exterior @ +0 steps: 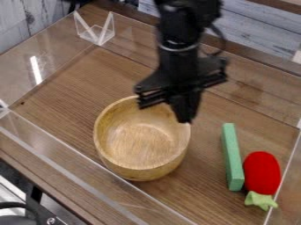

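Observation:
The black robot gripper (177, 98) is raised over the back rim of a round wooden bowl (139, 141), its lowest parts partly blurred; nothing shows held. The bowl is empty. To its right a long green block (231, 156) lies beside a red object (262, 170) with a pale green piece (259, 199) at its lower end.
A clear plastic bracket (94, 26) stands at the back left. The wooden table (59, 97) is open to the left and behind the arm. Dark clutter sits past the front left edge.

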